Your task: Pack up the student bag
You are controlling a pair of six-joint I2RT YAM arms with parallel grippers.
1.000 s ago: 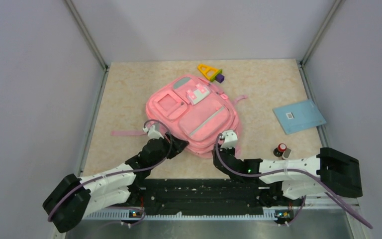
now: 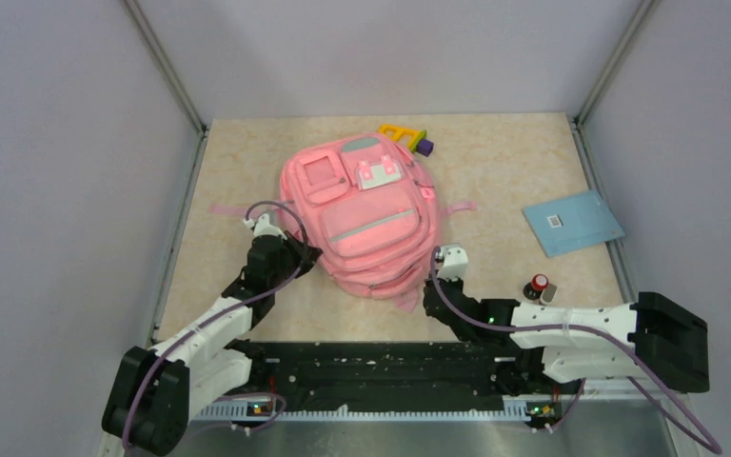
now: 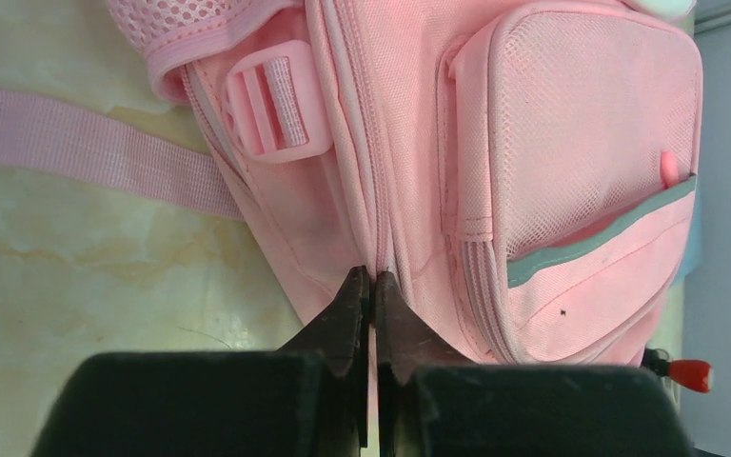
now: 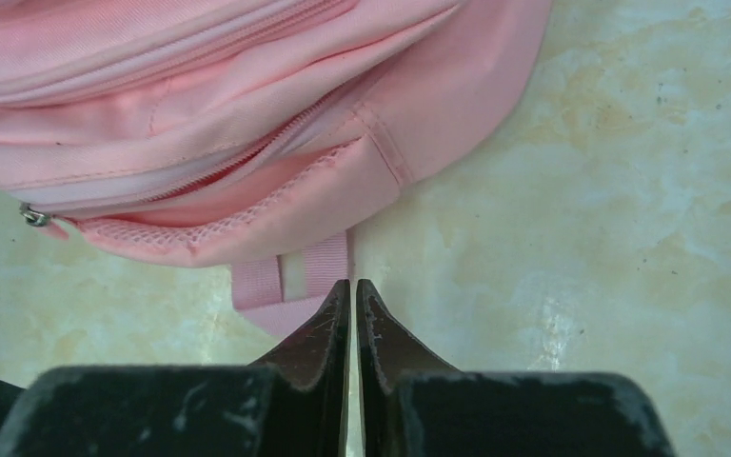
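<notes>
The pink bag (image 2: 371, 221) lies tilted on the table between my two arms. At its lower left side, my left gripper is shut on the bag's piped edge, the fabric pinched at its tips. My right gripper is shut, with nothing between its fingers, just below the bag's bottom right edge. A metal zipper pull (image 4: 34, 216) hangs at the bag's lower edge, well to the left of those fingers in the right wrist view. Further along from it the zipper (image 4: 247, 157) shows a narrow red gap.
A yellow-green toy (image 2: 401, 133) with a purple end pokes out behind the bag. At the right are a blue folder (image 2: 572, 225) and a red-capped bottle (image 2: 535, 286). A pink strap (image 4: 325, 267) lies under the right fingertips.
My right gripper has moved right. Its fingers then closed just below the bag's bottom right edge and caught no part of the bag.
</notes>
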